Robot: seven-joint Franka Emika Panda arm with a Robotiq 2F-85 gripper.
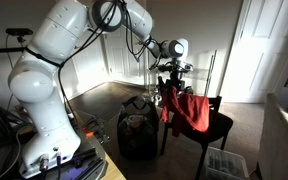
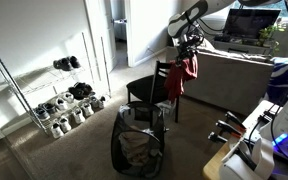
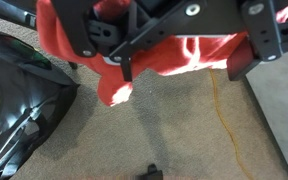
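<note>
A red cloth (image 1: 192, 112) hangs over the back of a black chair (image 1: 220, 128). My gripper (image 1: 174, 84) is just above the cloth's left end. In the wrist view the gripper stands open, and the red cloth (image 3: 69, 35) spreads behind and between its fingers; whether it touches them I cannot tell. From the other side, the same cloth (image 2: 184, 78) drapes down below the arm. A black mesh hamper (image 2: 136, 150) stands on the floor close by, with some fabric inside; its edge (image 3: 44, 95) shows at the left in the wrist view.
A rack of shoes (image 2: 64, 105) lines the wall. Behind the chair stands a grey couch (image 2: 229, 78). A white vent or crate (image 1: 224, 163) lies by the chair, and a yellow cable (image 3: 224, 125) crosses the carpet. Open carpet surrounds the hamper.
</note>
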